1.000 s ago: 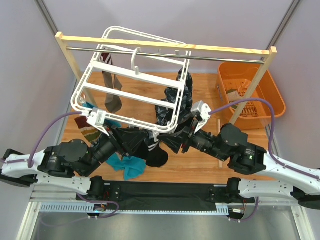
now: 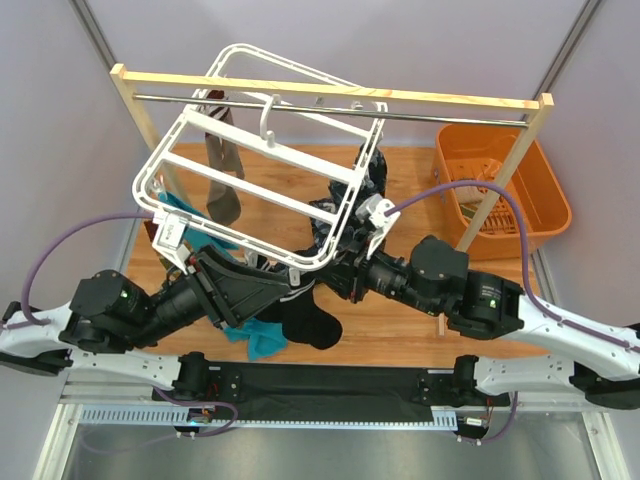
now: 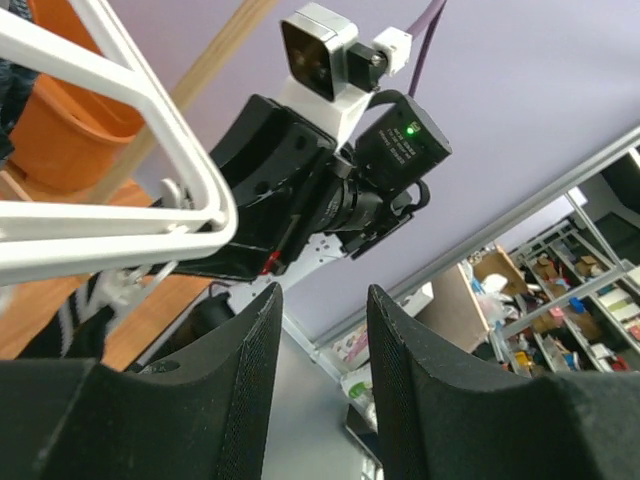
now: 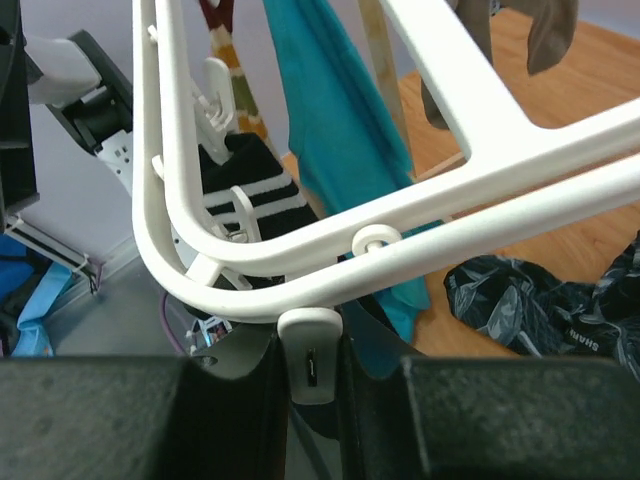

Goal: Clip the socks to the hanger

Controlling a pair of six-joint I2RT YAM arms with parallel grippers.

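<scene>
The white hanger (image 2: pixel 262 205) hangs tilted from the rack's rod. In the top view, a black sock (image 2: pixel 312 325) with white stripes hangs below its front bar. The right wrist view shows the striped sock (image 4: pixel 265 185) beside white clips. My right gripper is shut on a white clip (image 4: pixel 310 335) under the hanger's bar; whether cloth is caught in that clip cannot be told. My left gripper stands open by the front bar, its fingertips apart with nothing between them. Other socks, one grey-brown (image 2: pixel 223 180), hang further back on the left.
A wooden rack (image 2: pixel 330 88) spans the top. An orange bin (image 2: pixel 553 200) stands at the back right. Teal cloth (image 2: pixel 258 340) and dark, shiny cloth (image 2: pixel 375 175) hang close around the hanger. Bare table lies on the right.
My right gripper has shifted left along the front bar. The hanger has swung, its front bar now nearer and lower. My left gripper's fingers have shifted slightly, and the black sock sits a little lower.
</scene>
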